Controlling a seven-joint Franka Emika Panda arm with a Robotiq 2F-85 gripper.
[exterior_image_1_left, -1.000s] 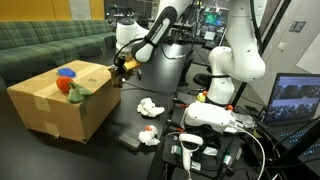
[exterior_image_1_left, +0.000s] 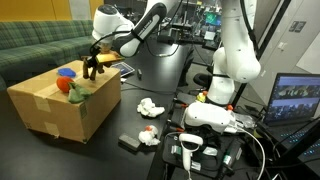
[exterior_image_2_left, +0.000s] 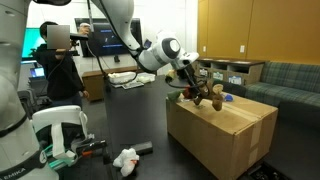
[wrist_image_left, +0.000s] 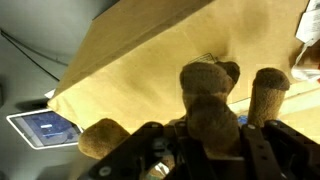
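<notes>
A brown plush toy (wrist_image_left: 212, 115) sits between the fingers of my gripper, which is shut on it. Its soft parts stick out to both sides in the wrist view and hide the fingertips. Beneath it is the top of a large cardboard box (wrist_image_left: 150, 75). In exterior view 1 my gripper (exterior_image_1_left: 98, 58) is over the right part of the box (exterior_image_1_left: 50, 115), with the dark toy (exterior_image_1_left: 91, 69) low under it. Whether the toy touches the box top is hard to tell.
On the box top lie a red round thing (exterior_image_1_left: 64, 84), a green toy (exterior_image_1_left: 77, 94) and a blue thing (exterior_image_1_left: 66, 72). White items (exterior_image_1_left: 150, 109), a red-and-white toy (exterior_image_1_left: 149, 136) and a grey block (exterior_image_1_left: 130, 143) are on the dark tabletop beside the box. An open laptop (exterior_image_1_left: 292, 100) stands at right.
From beside the box's right edge, my arm has moved left and up in exterior view 1, carrying the toy over the box top. The things on the box look unmoved.
</notes>
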